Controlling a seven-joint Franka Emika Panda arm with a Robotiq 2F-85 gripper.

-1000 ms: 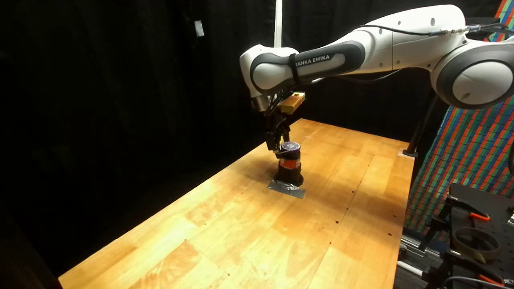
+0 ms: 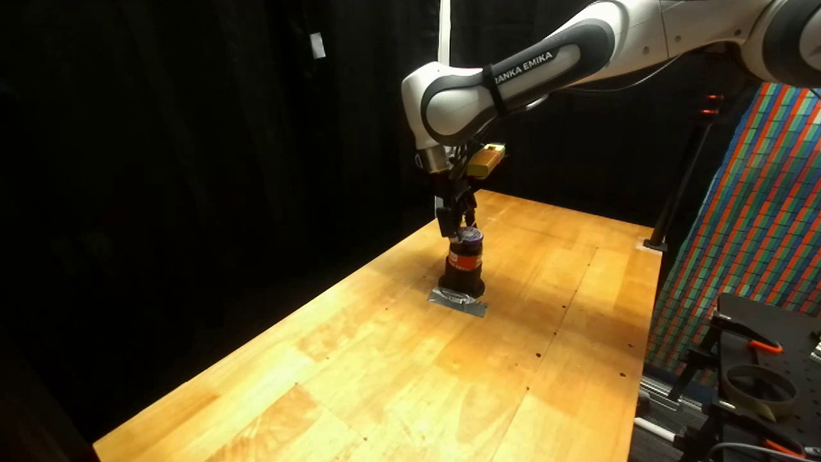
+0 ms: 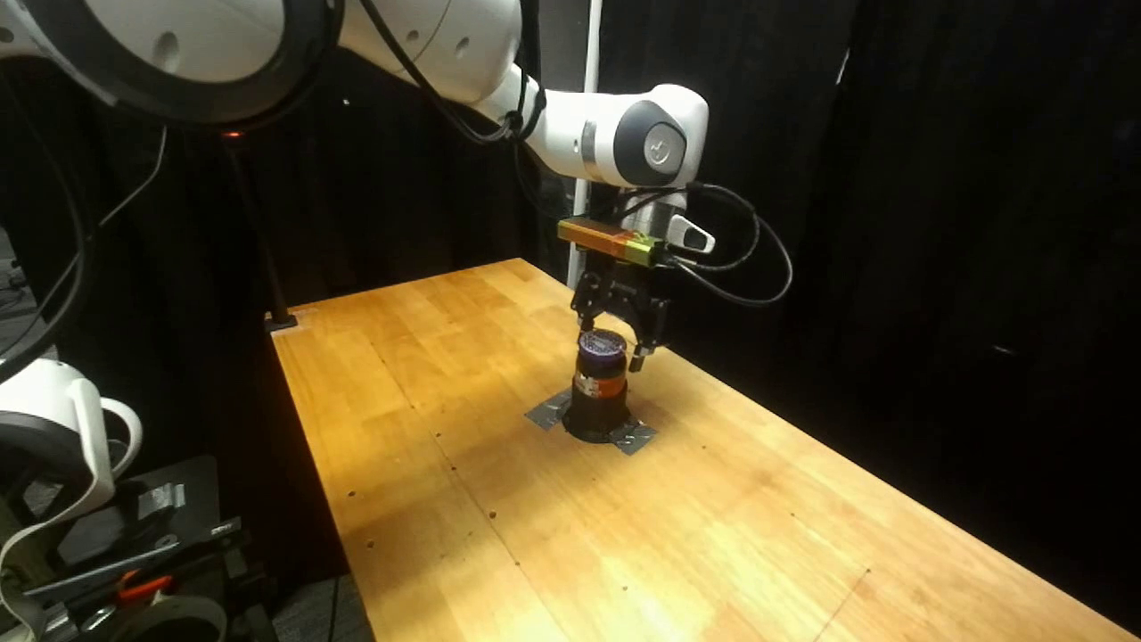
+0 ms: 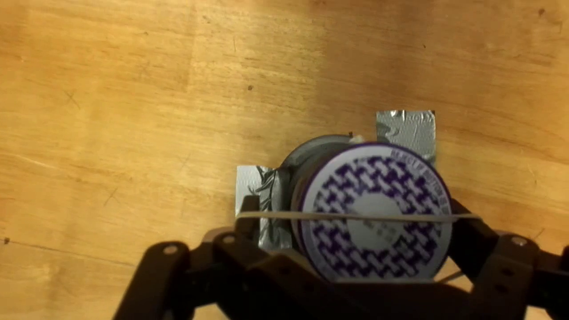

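A jar with a white and purple patterned lid (image 4: 373, 213) and an orange label (image 3: 599, 386) stands in a black round holder (image 2: 462, 285). Grey tape (image 4: 408, 130) fixes the holder to the wooden table. Open, my gripper (image 3: 612, 341) is at the height of the jar's top. In the wrist view its fingertips lie to the left and right of the lid, with a wider gap on the left. A thin pale band (image 4: 336, 216) stretches from one fingertip to the other, across the lid. Whether the band touches the lid cannot be told.
The wooden table (image 2: 369, 369) is bare around the holder. A side stand with tools (image 2: 758, 385) is beyond the table's right edge in exterior view 1. Dark curtains hang behind.
In exterior view 1 my gripper has shifted right, closer over the jar, and slightly up. The arm's upper links have risen. The jar's lid sits slightly further right; the holder is in the same place.
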